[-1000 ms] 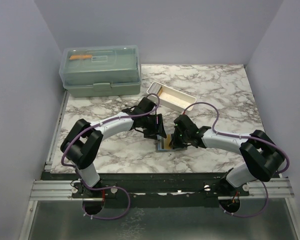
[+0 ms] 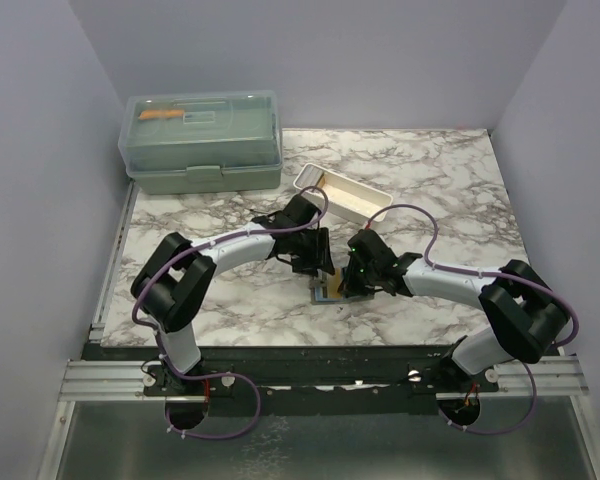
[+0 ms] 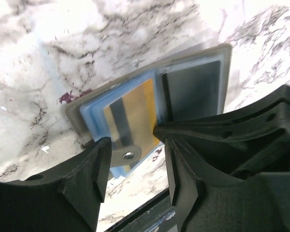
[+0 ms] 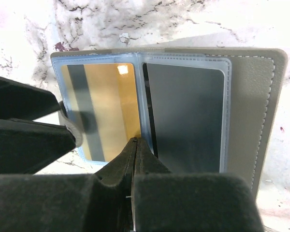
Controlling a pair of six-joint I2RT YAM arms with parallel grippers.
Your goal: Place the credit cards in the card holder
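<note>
The grey card holder [image 2: 330, 287] lies unfolded on the marble table, with clear blue-edged pockets. A gold card with a dark stripe [image 4: 104, 106] is in its left pocket; the right pocket [image 4: 188, 111] looks dark grey. At the left edge sits a grey tab with a metal snap [image 3: 125, 155]. My left gripper is open at that edge, its fingers apart with the tab in view between them; whether they touch it I cannot tell. My right gripper is shut, its tips at the gold card's right edge near the middle divider, with nothing visible between them.
Behind the holder stands a white open box [image 2: 355, 195] with something orange at its left end. A lidded green case [image 2: 202, 145] fills the back left. Both grippers are close together over the holder. Bare marble lies at the right and left.
The left gripper has shifted slightly right, down and towards the back over the last second, and how far its fingers stand apart has varied. The right arm and the holder look unmoved.
</note>
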